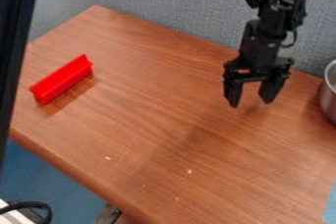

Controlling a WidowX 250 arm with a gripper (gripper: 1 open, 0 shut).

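A red elongated block point(61, 79) lies on the left part of the wooden table point(157, 140). My black gripper point(251, 96) hangs over the back right of the table, far from the block, with its two fingers apart and nothing visible between them.
A metal bowl or pot point(328, 98) is cut off at the right edge, close to my gripper. A grey padded wall point(157, 7) runs behind the table. The middle and front of the table are clear.
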